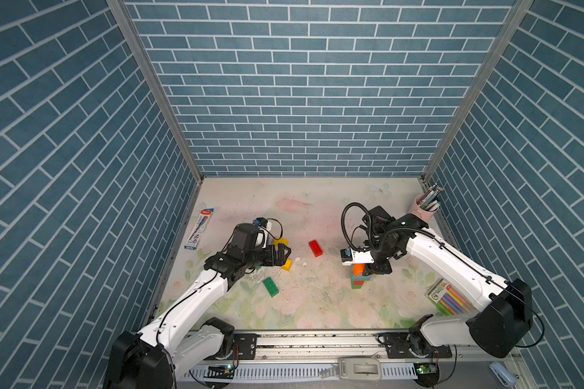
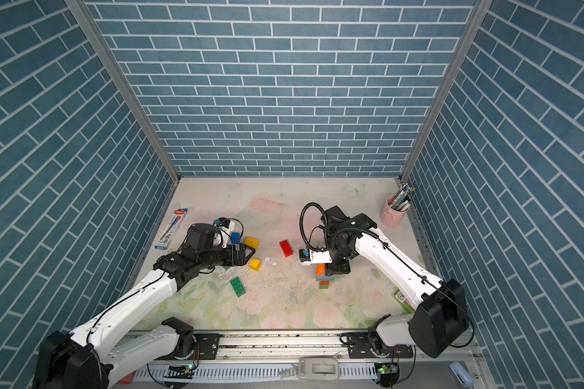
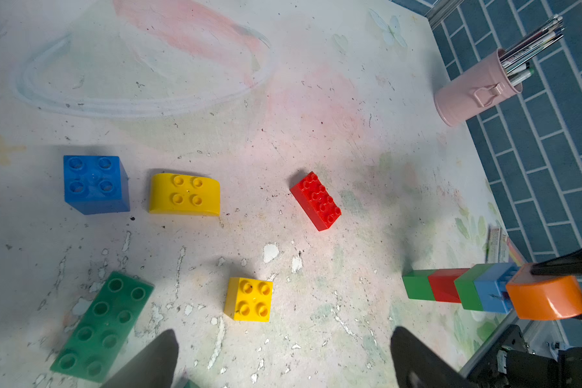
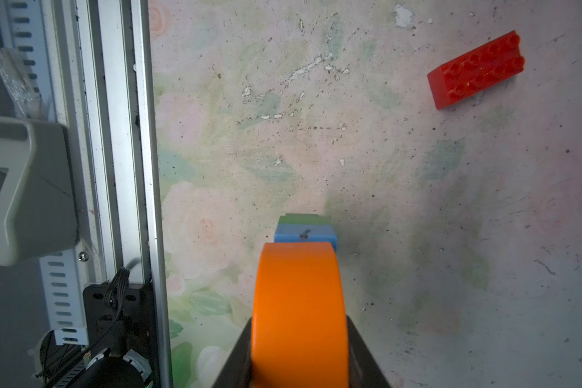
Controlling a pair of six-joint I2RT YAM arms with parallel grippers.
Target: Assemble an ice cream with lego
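A tower of green, red, green and blue bricks (image 3: 470, 287) stands upright at the right in the left wrist view. At its top is the curved orange brick (image 4: 298, 304), with my right gripper shut on its sides. In the left wrist view part of the blue brick (image 3: 493, 284) shows at the orange brick's edge; whether the two are fully joined I cannot tell. My left gripper is open and empty above the left half of the table. Below it are a small yellow brick (image 3: 249, 299) and a long green brick (image 3: 103, 326).
Loose on the table are a red brick (image 3: 315, 200), a curved yellow brick (image 3: 185, 194) and a blue brick (image 3: 95, 184). A pink pencil cup (image 1: 423, 208) stands at the back right. Packets lie near both side walls. The back of the table is otherwise clear.
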